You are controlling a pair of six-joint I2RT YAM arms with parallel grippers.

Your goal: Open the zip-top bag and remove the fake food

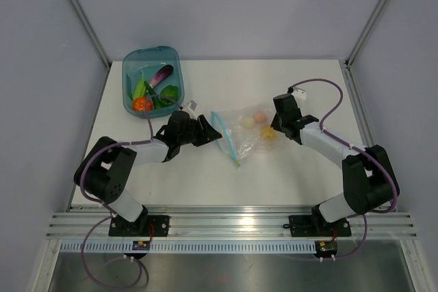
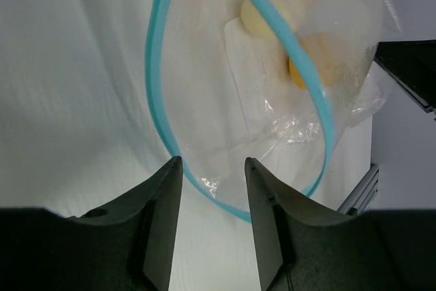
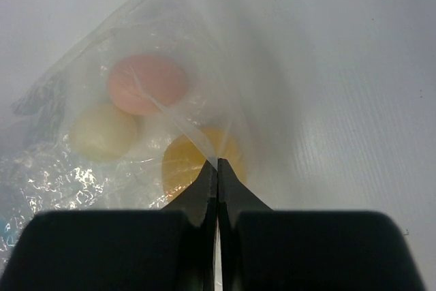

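Observation:
The clear zip top bag (image 1: 246,143) lies mid-table with its blue-edged mouth toward the left. In the left wrist view, its two blue strips (image 2: 300,59) stand apart as a loop. Inside are a pink food piece (image 3: 146,83), a pale yellow one (image 3: 103,131) and an orange one (image 3: 180,165). At the bag's mouth, my left gripper has its fingers partly spread; one blue strip crosses the gap, with no visible pinch on it. My right gripper is shut at the other end, a thin fold of bag plastic at its tips.
A teal bin (image 1: 171,52) stands at the back left, holding an eggplant (image 1: 162,74), a tomato (image 1: 142,104) and green vegetables. Bare white tabletop (image 1: 198,182) lies in front of the bag.

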